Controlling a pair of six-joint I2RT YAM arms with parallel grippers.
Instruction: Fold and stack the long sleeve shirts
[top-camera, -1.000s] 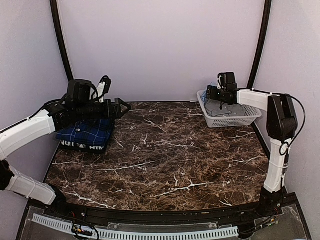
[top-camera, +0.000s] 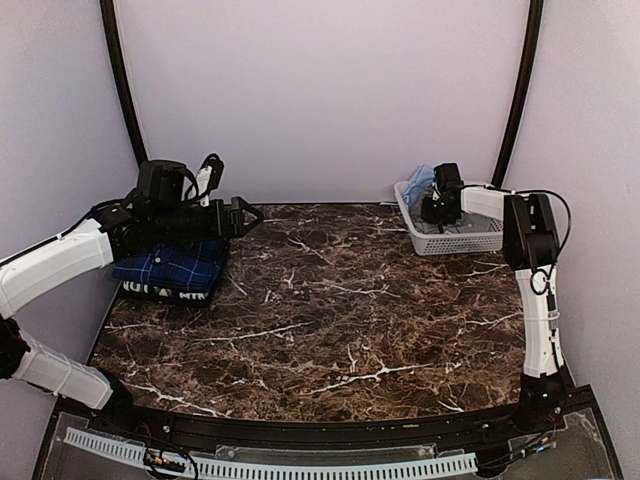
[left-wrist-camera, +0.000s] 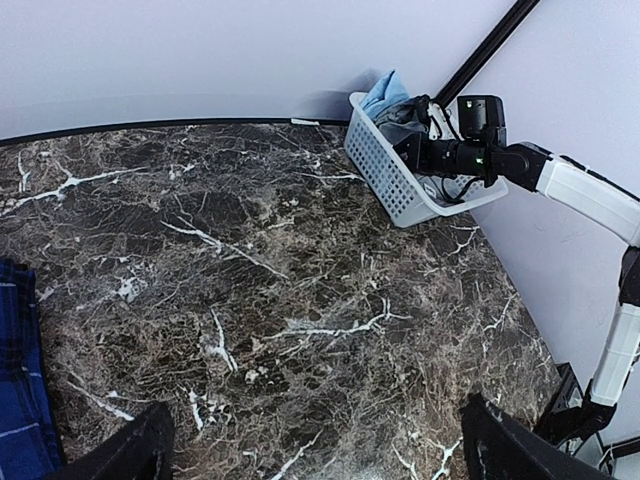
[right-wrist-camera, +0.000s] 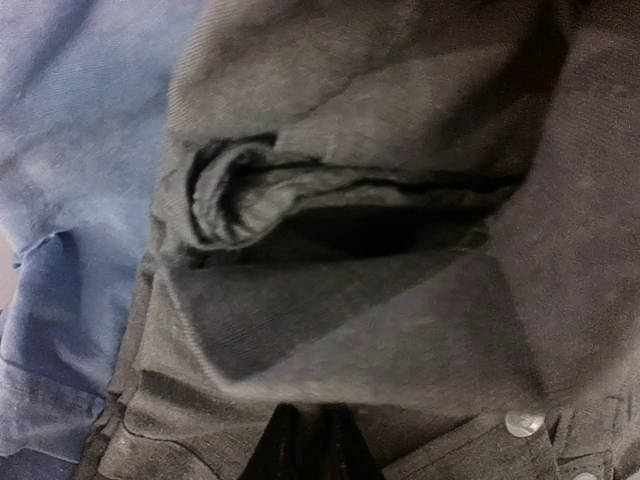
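In the top view, my right gripper (top-camera: 432, 212) is down inside the white basket (top-camera: 456, 243), at grey cloth. The right wrist view is filled by a crumpled grey-brown shirt (right-wrist-camera: 330, 320) with a button, and a light blue shirt (right-wrist-camera: 70, 200) lies along its left. My right fingers (right-wrist-camera: 280, 445) are close together against the grey shirt; whether fabric is between them is hidden. Over on the left, a dark blue plaid shirt (top-camera: 165, 270) lies folded on a stack. Beside and above it, my left gripper hangs open and empty, its fingers wide apart.
Between the stack and the basket, the brown marbled table (top-camera: 320, 310) is bare. The back wall (top-camera: 320, 100) rises right behind the basket, and a side wall (top-camera: 585, 200) bounds the right.
Over the last second my right gripper has lowered from above the basket into the cloth, and the right arm now covers the basket's right end. The left arm looks still.
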